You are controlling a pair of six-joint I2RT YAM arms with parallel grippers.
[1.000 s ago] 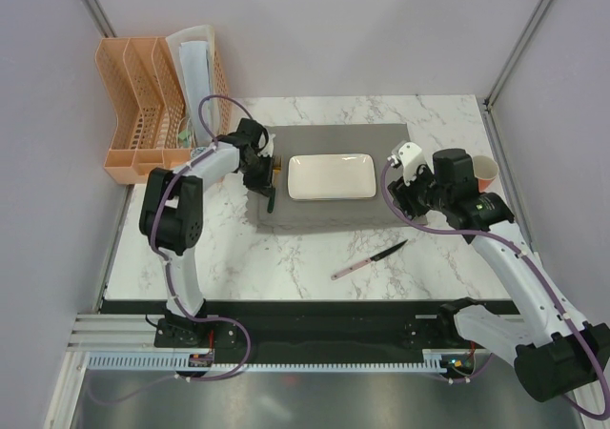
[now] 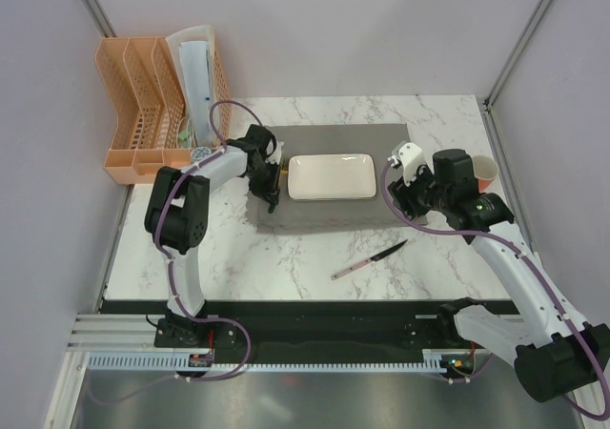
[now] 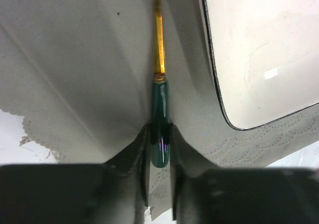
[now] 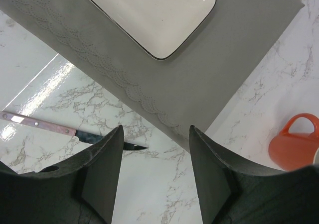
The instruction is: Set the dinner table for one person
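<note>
A utensil with a dark green handle [image 3: 159, 114] and gold neck lies along the left side of the white rectangular plate [image 2: 332, 177]; its head is out of the left wrist view. My left gripper has its fingers close against both sides of that handle near its end. Whether the handle is lifted off the mat, I cannot tell. Over the mat's right edge, my right gripper is open, with nothing between its fingers. A knife [image 4: 75, 131] with a pinkish handle rests on the marble below the mat. An orange mug [image 4: 294, 147] stands at the right.
Under the plate and utensil is a grey placemat [image 2: 329, 221] with a lacy edge. An orange basket [image 2: 143, 105] holding a white-and-blue item [image 2: 196, 81] stands at the back left. Bare marble lies in front of the mat, left of the knife.
My left gripper has moved a little right and toward the front, from beside the utensil onto its green handle. The right arm, plate and knife look unmoved.
</note>
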